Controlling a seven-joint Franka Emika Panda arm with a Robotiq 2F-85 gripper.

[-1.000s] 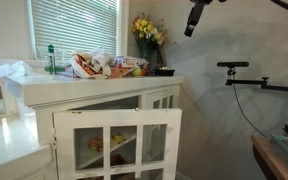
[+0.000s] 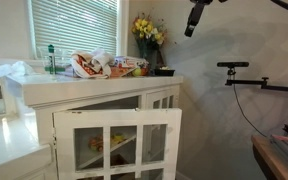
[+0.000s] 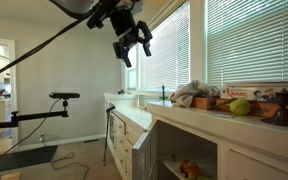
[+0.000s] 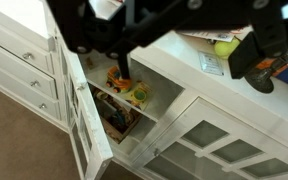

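Note:
My gripper (image 3: pixel 133 50) hangs high in the air in front of the white cabinet, its fingers spread, with nothing visible between them. In the wrist view the dark fingers (image 4: pixel 122 68) stand wide apart above the cabinet. A white glass-paned door (image 2: pixel 117 142) stands swung out from the cabinet front. Behind it, an orange item (image 4: pixel 117 79) and a yellow-green item (image 4: pixel 139 93) lie on a shelf. Below them sits a brown container (image 4: pixel 114 115) with small things in it, partly hidden by the door.
The white countertop (image 3: pixel 209 121) holds a green fruit (image 3: pixel 241 106), a crumpled bag (image 2: pixel 90 65), a box (image 3: pixel 259 94) and a flower vase (image 2: pixel 149 55). A second glass-paned door (image 4: pixel 214 140) is closed. A wooden table edge (image 2: pixel 274 158) lies at the right.

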